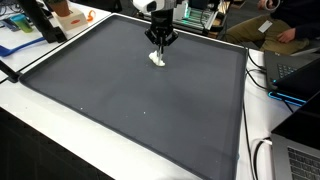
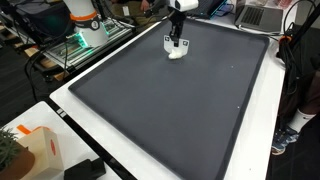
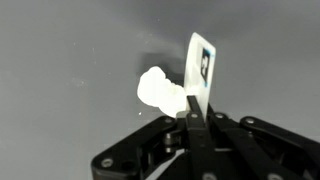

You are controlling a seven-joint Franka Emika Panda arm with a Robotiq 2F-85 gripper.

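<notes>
My gripper is shut on a narrow white piece with a dark mark, which sticks out past the fingertips in the wrist view. A white, lumpy wad lies beside it, close to the fingertips; whether the two are joined cannot be told. In exterior view 1 the gripper points down just above the white wad, near the far edge of the dark board. Exterior view 2 shows the white piece at the gripper, with the wad below it.
The dark grey board is bare over its middle and near side, with a white table border around it. Laptops and cables stand along the right. A potted plant is at the lower left of exterior view 2.
</notes>
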